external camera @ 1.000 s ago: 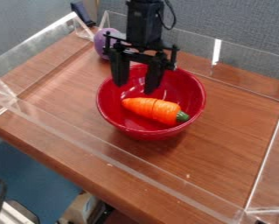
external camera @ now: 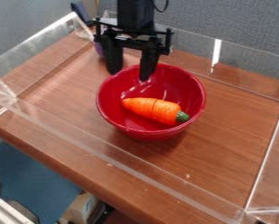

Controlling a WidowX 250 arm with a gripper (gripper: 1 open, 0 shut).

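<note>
My black gripper (external camera: 129, 61) hangs above the back rim of a red bowl (external camera: 173, 89), its two fingers spread apart with no object visible between them. An orange carrot (external camera: 149, 108) with a green end lies inside the bowl. A purple object (external camera: 100, 48) behind the gripper is mostly hidden by it.
Clear plastic walls (external camera: 48, 50) edge the wooden table (external camera: 129, 176). The table is bare to the front and right of the bowl. A grey partition stands at the back, and the floor shows at the lower left.
My gripper has moved up and to the left, away from over the bowl's middle, and now covers more of the purple object. The bowl and carrot have not moved.
</note>
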